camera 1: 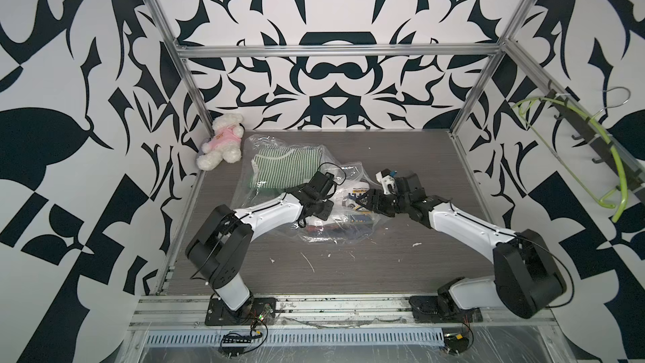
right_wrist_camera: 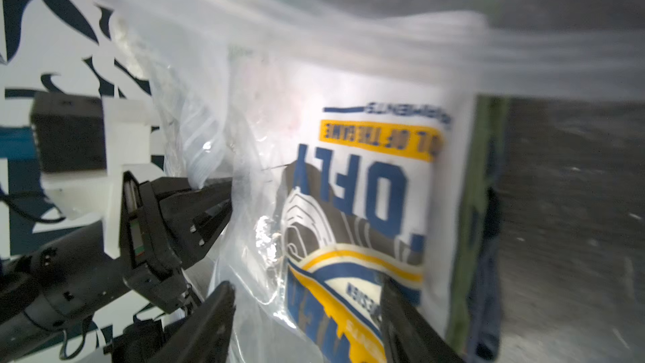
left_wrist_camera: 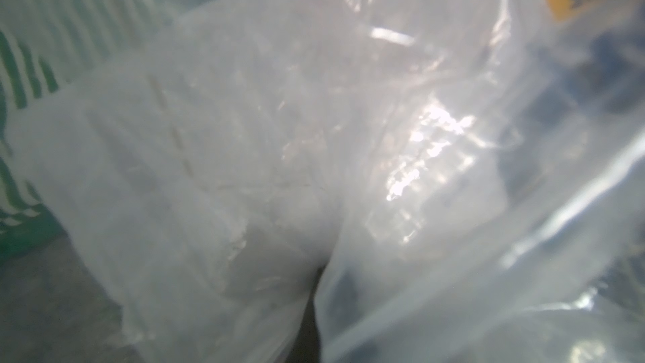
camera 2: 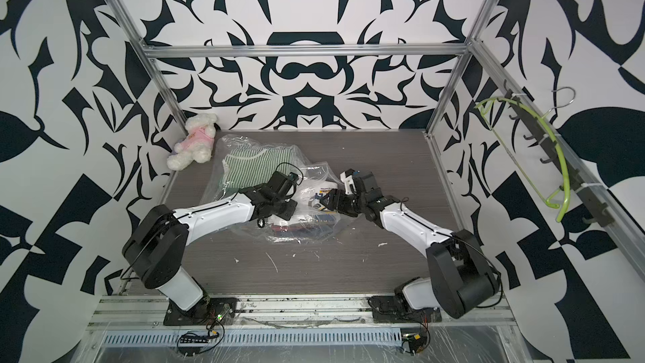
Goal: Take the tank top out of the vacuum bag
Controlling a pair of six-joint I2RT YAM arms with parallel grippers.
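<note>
A clear vacuum bag [camera 1: 342,231] lies mid-table. Inside it is a folded white garment with a blue and yellow print [right_wrist_camera: 356,195], seen through the mouth in the right wrist view. A green striped garment [camera 1: 285,169] with white neck trim lies under clear plastic at the back left. My left gripper [camera 1: 327,212] is shut at the bag's edge, where plastic folds [left_wrist_camera: 329,255] gather tightly; its fingertips are hidden in the left wrist view. My right gripper stands part open at the mouth, fingers [right_wrist_camera: 201,322] apart before the print, not gripping it.
A white teddy bear [camera 1: 223,141] in pink sits in the back left corner. On the right wall hangs a green hanger [camera 1: 618,168]. Bare table [camera 1: 416,151] is free at the back right and along the front.
</note>
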